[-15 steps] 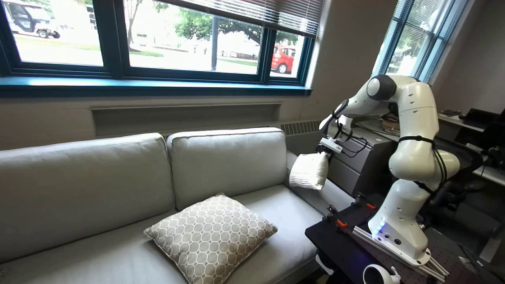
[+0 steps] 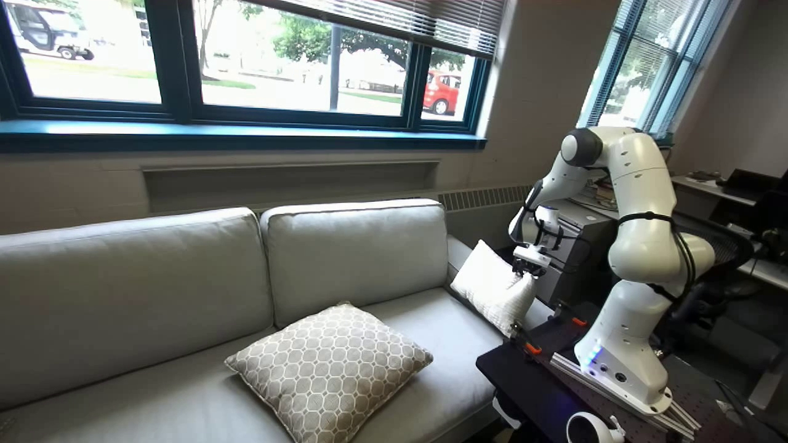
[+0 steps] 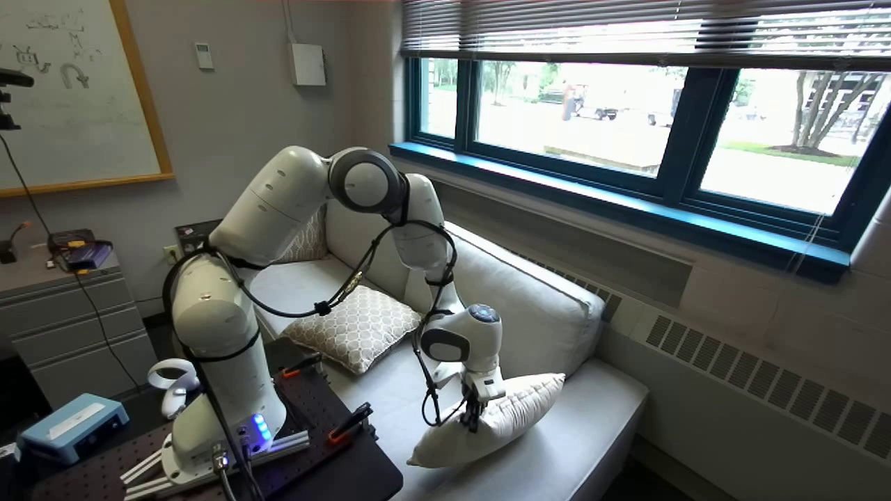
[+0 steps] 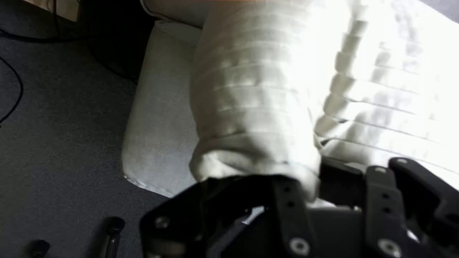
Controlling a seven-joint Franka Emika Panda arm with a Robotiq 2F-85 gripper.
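Note:
A white ribbed pillow (image 2: 493,288) leans tilted at the sofa's right end, near the armrest. In the second exterior view my gripper (image 3: 472,415) points down at the pillow (image 3: 519,415), pressed close to its near side. Seen from the wrist, a bunched fold of the white pillow (image 4: 258,99) runs down into the fingers, so my gripper is shut on its cloth. Both black fingers show around the fold; the exact pinch is partly hidden by the fabric.
A patterned beige pillow (image 2: 332,373) lies on the seat of the grey sofa (image 2: 354,255). Beside the sofa is the black table (image 2: 510,376) with orange-tipped clamps (image 3: 351,424) along its edge. Much of the left seat is clear.
My gripper has moved lower and slightly right in the first exterior view, carrying the white pillow down. The pillow hung from it before and now leans at the sofa's end. The patterned pillow is unmoved.

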